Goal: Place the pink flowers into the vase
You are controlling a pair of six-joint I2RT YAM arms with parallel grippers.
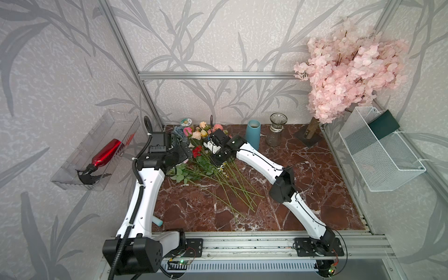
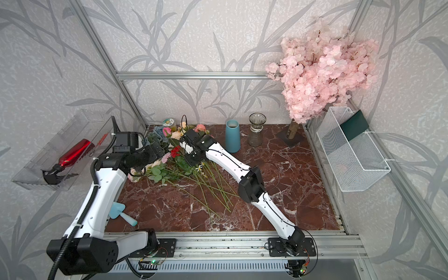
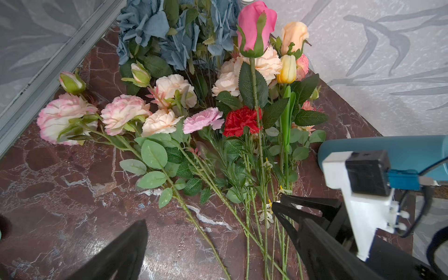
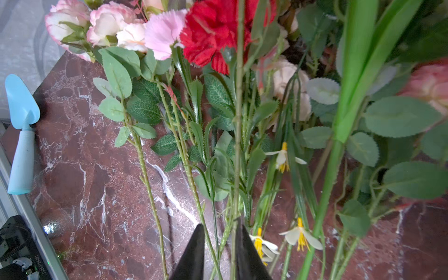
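A pink rose (image 3: 255, 28) on a long stem lies at the top of the flower pile in the left wrist view, with a pink carnation (image 3: 203, 120) lower down. My left gripper is open above the table, nothing between its fingers. My right gripper has a gap between its fingertips, over the flower stems. Thin stems run through that gap in the right wrist view, and the long rose stem (image 4: 238, 116) passes along the right finger; whether any is touched, I cannot tell. A blue vase (image 1: 253, 134) and a clear glass vase (image 1: 274, 136) stand upright at the back.
Around the pink ones lie a red carnation (image 4: 207, 32), blue blooms (image 3: 182, 42) and cream roses. A light-blue trowel (image 2: 122, 214) rests at the front left. Tall pink blossoms (image 1: 350, 70) fill the back right. The table's right half is largely clear.
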